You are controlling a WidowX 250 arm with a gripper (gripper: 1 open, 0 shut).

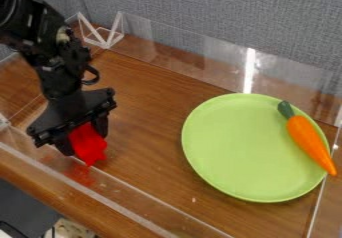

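Note:
My black gripper (74, 132) is low at the left front of the wooden surface, shut on a red object (88, 145) that is partly hidden by the fingers. To the right lies a green plate (247, 157), and a carrot (306, 140) with a green top rests across its right side.
Clear low walls edge the wooden surface (154, 102) at back, front and right. A white wire shape stands at the back left. The middle of the surface between gripper and plate is free.

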